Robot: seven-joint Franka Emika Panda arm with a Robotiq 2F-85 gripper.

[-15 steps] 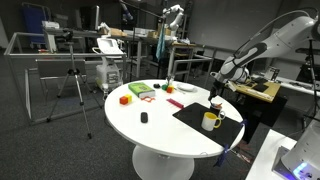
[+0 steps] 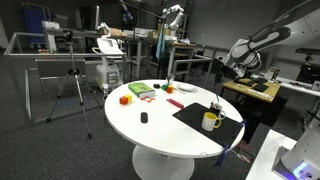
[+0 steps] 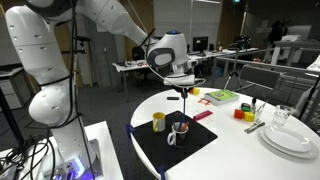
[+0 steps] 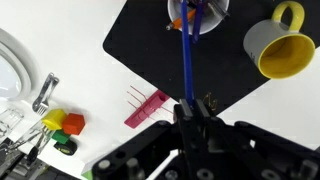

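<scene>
A long blue pen [image 4: 187, 62] stretches from my gripper toward the white mug [image 4: 216, 22] in the wrist view. The gripper is shut on the pen's end. In exterior view 2 the gripper [image 3: 183, 84] is well above the white mug [image 3: 178, 139], the pen hanging upright beneath it. Whether the pen's low end is inside the mug or just above the rim, I cannot tell. An orange item and another dark blue one show in the mug. To one side, a yellow mug [image 4: 283, 50] rests on the black mat [image 4: 137, 40].
A pink-red block [image 4: 148, 108] lies just off the mat. Coloured blocks [image 4: 73, 124], cutlery [image 4: 44, 95] and white plates [image 4: 10, 72] occupy the table farther away. The table's left side [image 2: 125, 118] is mostly clear, with one dark object [image 2: 144, 117].
The arm has risen from low over the white mug to well above it. The mugs and mat look unmoved.
</scene>
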